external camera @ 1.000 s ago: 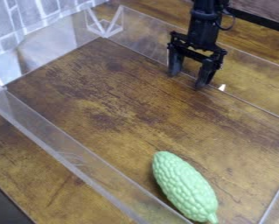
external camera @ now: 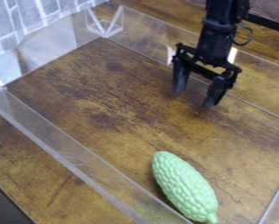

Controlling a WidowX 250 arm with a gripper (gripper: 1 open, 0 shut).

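Note:
The black gripper [external camera: 195, 90] hangs low over the back right of the wooden floor inside a clear-walled enclosure, its two fingers spread apart with nothing seen between them. A pale green, bumpy bitter melon [external camera: 184, 186] lies on the wood at the lower right, well apart from the gripper. A small white patch shows behind the gripper, partly hidden by it; what it is cannot be told.
Clear plastic walls [external camera: 66, 150] bound the wooden work area [external camera: 101, 101]. A pale checked cloth [external camera: 31, 26] is at the upper left. The middle and left of the floor are bare.
The gripper has shifted slightly toward the camera and right, with more of the white patch showing behind it. The melon has not moved.

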